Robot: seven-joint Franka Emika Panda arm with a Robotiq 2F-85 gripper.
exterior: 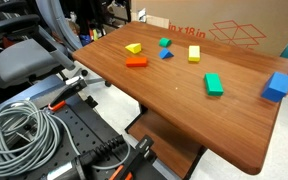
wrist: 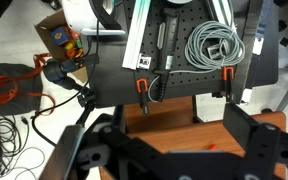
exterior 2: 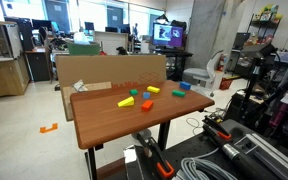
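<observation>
On the wooden table (exterior: 184, 95) lie several coloured blocks, spread apart. A blue cube (exterior: 276, 87) is near the right edge, with a green block (exterior: 214, 84) to its left. Farther back are a yellow block (exterior: 194, 53), a blue triangular piece (exterior: 166, 54) and a small green block (exterior: 165, 42). An orange-red block (exterior: 136, 61) and another yellow block (exterior: 134, 48) are toward the left. My gripper shows in the wrist view as dark fingers far apart at the bottom. It is open, with no block between them.
Black clamps with orange parts (wrist: 142, 92) grip the base table's edge. A coil of grey cable (wrist: 210, 46) lies on that table. A cardboard panel (exterior 2: 104, 70) stands behind the wooden table, and an office chair (exterior: 19, 60) is at left. Much of the wooden tabletop is bare.
</observation>
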